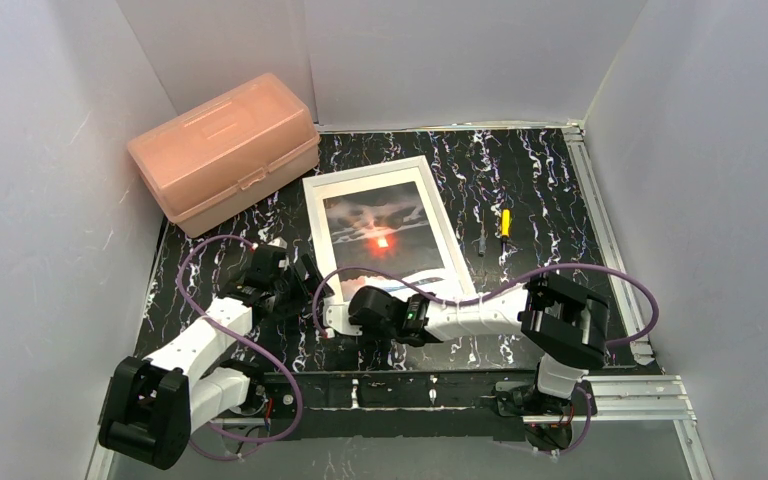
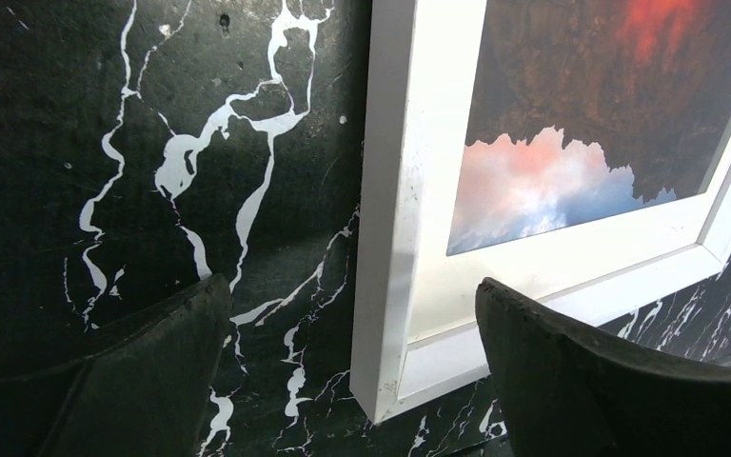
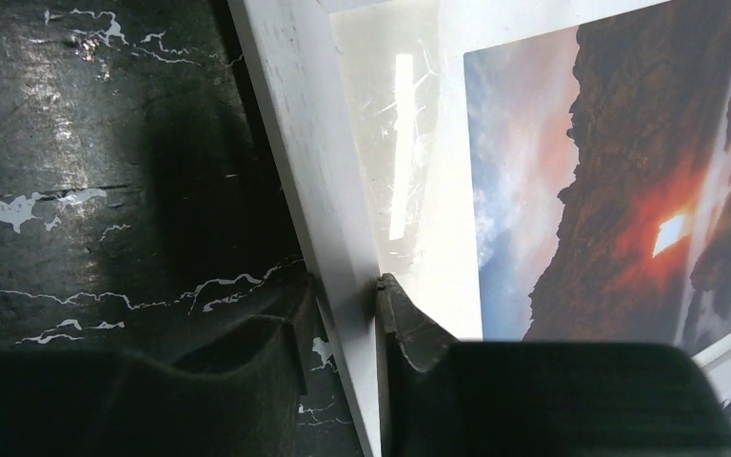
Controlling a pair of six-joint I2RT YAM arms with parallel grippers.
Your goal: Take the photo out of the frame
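Observation:
A white frame [image 1: 419, 171] holding a sunset photo [image 1: 380, 230] lies flat on the black marble table. My left gripper is open beside the frame's left edge, its fingertips either side of that rail near a corner, nothing gripped. My right gripper is at the frame's near rail, its narrowed fingertips on either side of it; whether they press on it is unclear. In the top view the right gripper covers the frame's near-left part.
A pink toolbox [image 1: 222, 150] sits at the back left. A yellow screwdriver [image 1: 505, 226] and a thinner tool [image 1: 482, 240] lie right of the frame. Grey walls surround the table.

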